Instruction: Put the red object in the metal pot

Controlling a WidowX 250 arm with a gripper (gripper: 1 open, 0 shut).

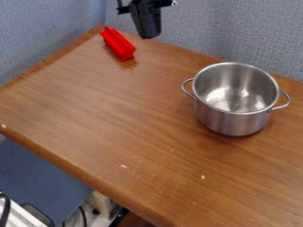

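The red object (117,43), a small elongated piece, lies on the wooden table near its back left corner. Above it and to its right, at the top of the view, hangs my dark gripper (148,34), clear of the red object. Its fingers point down and blend into one dark shape, so I cannot make out a gap between them. The metal pot (198,108) stands upright on the right side of the table, its inside empty and a handle on each side.
Bare wooden table (130,124) stretches between the red object and the pot and across the front. Blue-grey walls (48,31) rise close behind the table's back and left edges. Cables and a white part (21,215) sit below the table at bottom left.
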